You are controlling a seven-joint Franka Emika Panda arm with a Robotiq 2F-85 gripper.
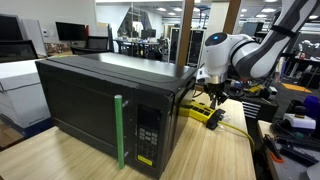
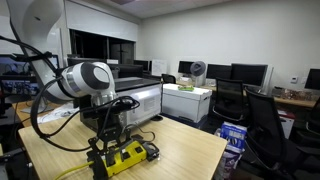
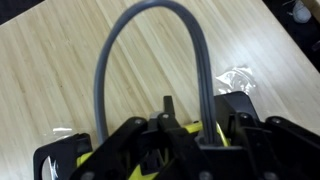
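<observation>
A yellow device with black ends [image 2: 130, 157] lies on the wooden table, with a yellow cord running from it. My gripper points down over this device, very close to it. Its dark fingertips [image 3: 168, 105] stand apart in the wrist view, so it looks at least partly open. Yellow and black parts of the device show below and between the fingers; whether they touch it is unclear. A grey cable [image 3: 102, 75] arches across the wrist view. In exterior view 1, the arm [image 1: 250, 63] reaches in from the right, behind the microwave's corner.
A large black microwave [image 1: 100, 105] with a green handle [image 1: 119, 130] fills much of the table beside the device. Clear plastic scraps [image 3: 237, 80] lie near the device. Bare tabletop [image 2: 190, 145] extends to its right in exterior view 2.
</observation>
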